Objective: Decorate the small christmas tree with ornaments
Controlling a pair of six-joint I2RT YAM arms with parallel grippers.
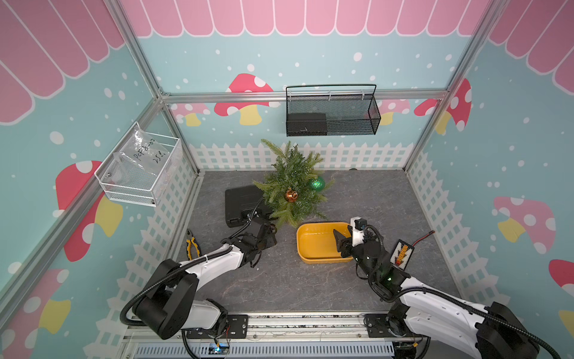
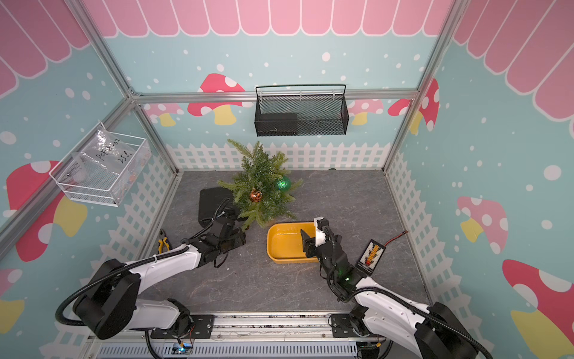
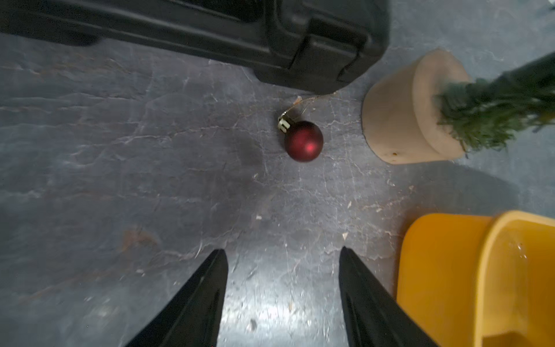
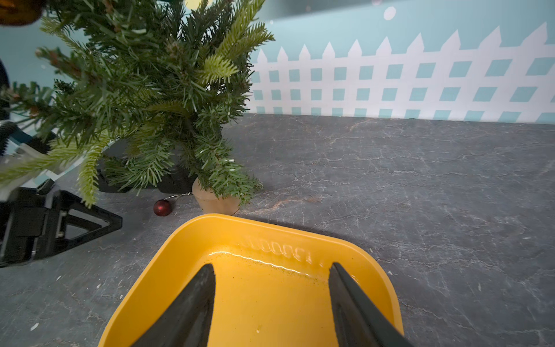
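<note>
In the left wrist view a dark red ornament ball (image 3: 304,141) with a gold cap and loop lies on the table, between the black case and the tree's pot (image 3: 399,110). My left gripper is open and empty, pointing at bare table short of the ball. The small tree (image 1: 290,179) stands at the back centre. On its branches hang a copper ball (image 1: 291,195) and a green ball (image 1: 317,183). Over the yellow tray my right gripper holds its fingers apart with nothing between them.
The yellow tray (image 1: 326,261) looks empty. A black case (image 1: 239,200) sits left of the tree. Yellow-handled pliers (image 1: 192,245) lie at the left edge, a small meter-like device (image 1: 401,254) at the right. Table at the back right is clear.
</note>
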